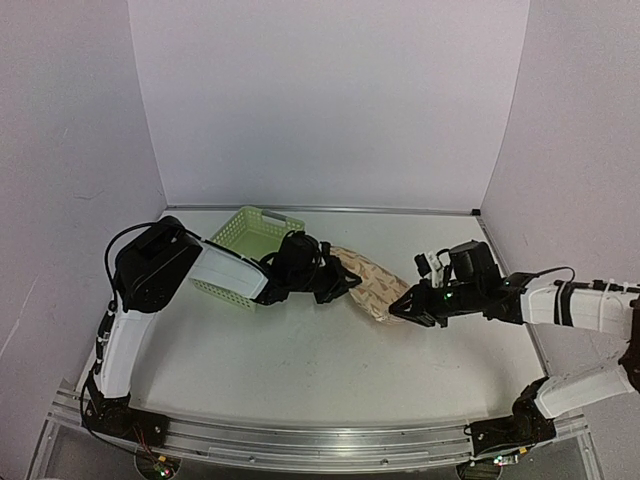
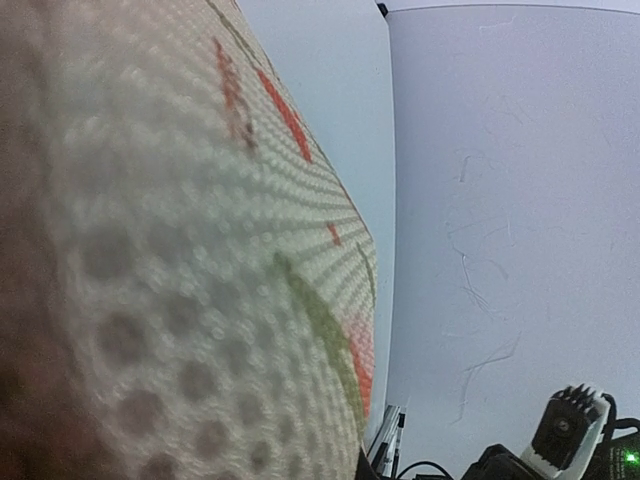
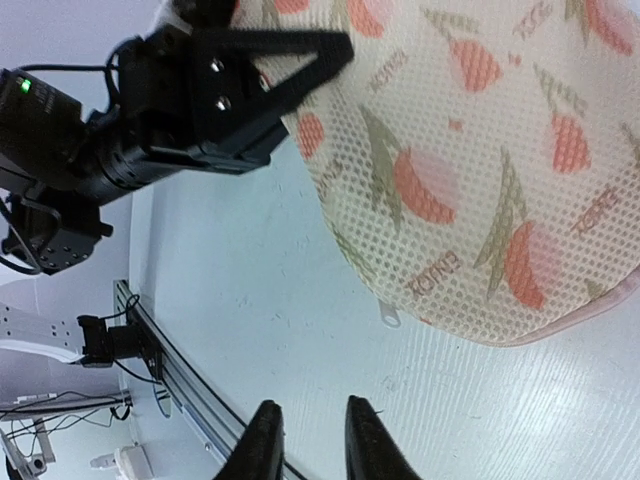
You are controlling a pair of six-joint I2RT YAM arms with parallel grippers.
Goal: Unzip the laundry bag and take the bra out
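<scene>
The laundry bag (image 1: 372,285), pale mesh with red and green prints, hangs stretched out near the table's middle. My left gripper (image 1: 343,280) is shut on its left end; in the right wrist view that gripper's black fingers (image 3: 300,60) meet the bag's edge. The bag's mesh (image 2: 220,300) fills the left side of the left wrist view. A small grey tab (image 3: 389,315), perhaps the zip pull, hangs at the bag's lower edge. My right gripper is open, nothing between its fingertips, apart from the bag in its own view. No bra shows.
A green basket (image 1: 225,292) stands behind the left arm on the left of the table. The front of the white table (image 1: 320,375) is bare, as is the back right. Metal rails (image 1: 320,440) run along the front edge.
</scene>
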